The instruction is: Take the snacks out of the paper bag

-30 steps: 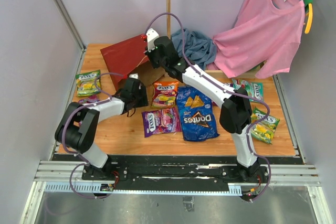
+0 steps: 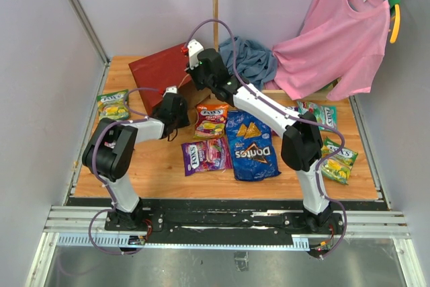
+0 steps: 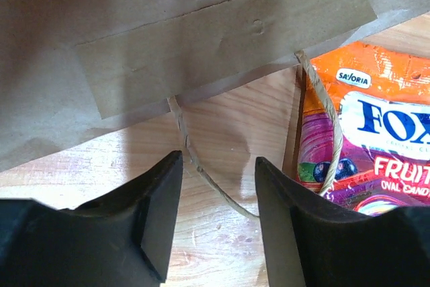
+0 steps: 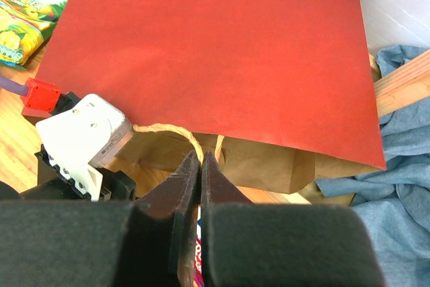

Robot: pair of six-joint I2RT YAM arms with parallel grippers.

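The red paper bag (image 2: pixel 151 75) lies on its side at the back left, its brown mouth toward the front; in the right wrist view its red face (image 4: pixel 215 45) fills the upper half. My right gripper is shut on a twisted handle of the bag at that upper side. My left gripper is low at the mouth, part open, with the lower rope handle (image 3: pixel 198 166) lying between and beyond its fingers, not visibly gripped. An orange Fox's candy pack (image 3: pixel 369 132) lies beside it.
More snack packs lie on the wooden table: purple Fox's (image 2: pixel 205 156), blue Doritos (image 2: pixel 250 152), green packs (image 2: pixel 111 104) at left and right. A blue cloth (image 2: pixel 248 62) and a pink shirt (image 2: pixel 329 45) are at the back. Bare wood shows at front left.
The left arm has shifted slightly, its elbow moving to the right and its wrist a little upward in the top view. The right arm and bag look unchanged.
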